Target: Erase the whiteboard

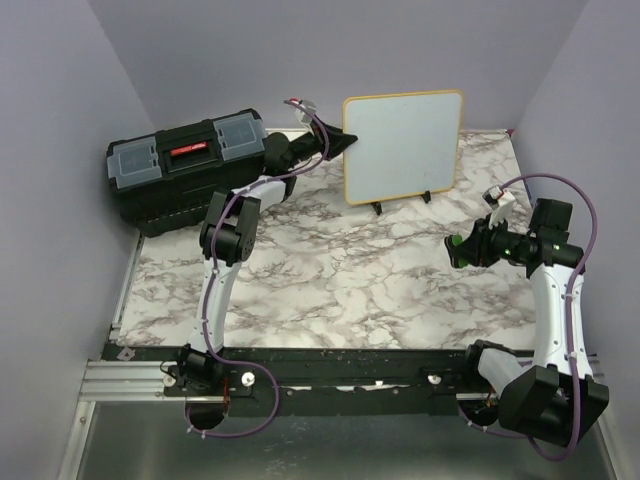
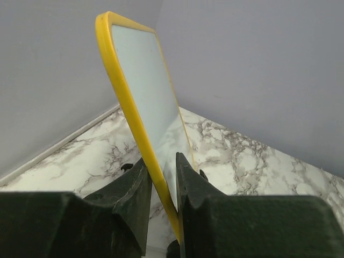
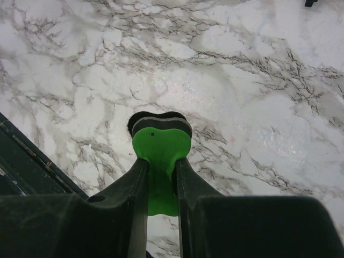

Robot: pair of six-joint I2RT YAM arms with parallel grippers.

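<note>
The whiteboard (image 1: pixel 405 145) with its yellow frame leans at the back centre of the table, its feet on the marble. I make out no marks on its white face from above. My left gripper (image 1: pixel 346 139) is at its upper left side; in the left wrist view the yellow edge (image 2: pixel 130 106) runs between the fingers, which are part open around it. A green and black eraser (image 3: pixel 162 145) is between the fingers of my right gripper (image 1: pixel 474 248), shut on it. It is held above the right part of the table, apart from the board.
A black toolbox (image 1: pixel 190 165) with grey lid trays stands at the back left, close behind the left arm. The marble table (image 1: pixel 350 270) is bare across the middle. Grey walls close in the sides and back.
</note>
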